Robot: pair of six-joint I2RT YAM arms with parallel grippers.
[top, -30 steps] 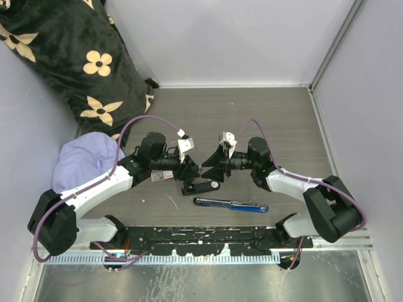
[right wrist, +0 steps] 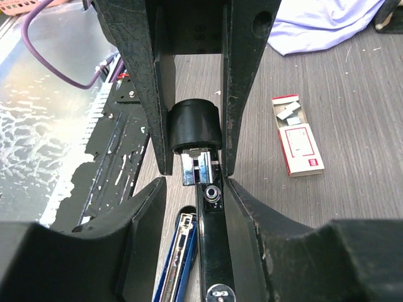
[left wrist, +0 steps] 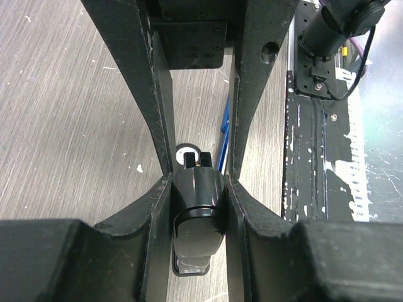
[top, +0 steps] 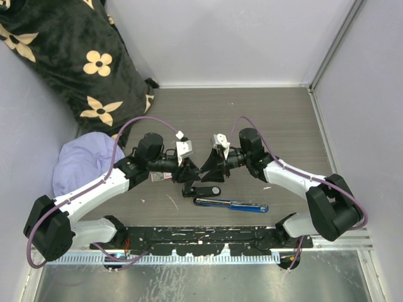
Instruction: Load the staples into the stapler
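Observation:
In the top view my left gripper [top: 192, 173] and right gripper [top: 209, 174] meet face to face above the black stapler [top: 203, 190]. A black cylindrical end piece [left wrist: 198, 187] is clasped between the left fingers; it looks like the stapler's raised upper part, though the joint is hidden. From the right wrist, that black cap [right wrist: 194, 123] shows a shiny metal front [right wrist: 197, 167] pointing down. My right gripper is part open, its fingertips on either side below this metal end with visible gaps. Red-and-white staple box [right wrist: 299, 139] lies open, small metallic pieces inside.
A second, blue stapler-like tool with a metal channel [top: 231, 204] lies in front of the black stapler. Lilac cloth [top: 88, 160] and a dark flowered blanket [top: 75, 63] crowd the left. The table's back and right are free.
My right gripper has moved left, closing in on the piece at the left gripper. The left arm has barely shifted. The blue tool stays in place.

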